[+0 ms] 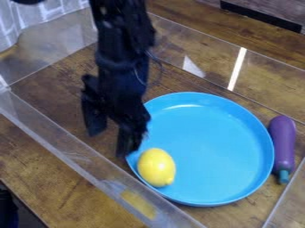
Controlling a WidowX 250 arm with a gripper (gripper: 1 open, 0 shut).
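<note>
The black gripper (112,130) hangs in the left middle of the camera view, blurred by motion, its fingers low and spread apart, just left of the blue plate's edge. A yellow lemon-like object (156,167) lies on the near left part of the blue plate (217,142), below and right of the gripper. Nothing shows between the fingers.
A purple eggplant-like object (281,142) lies right of the plate. Clear low walls (48,134) border the wooden surface. The wood left of the gripper is bare.
</note>
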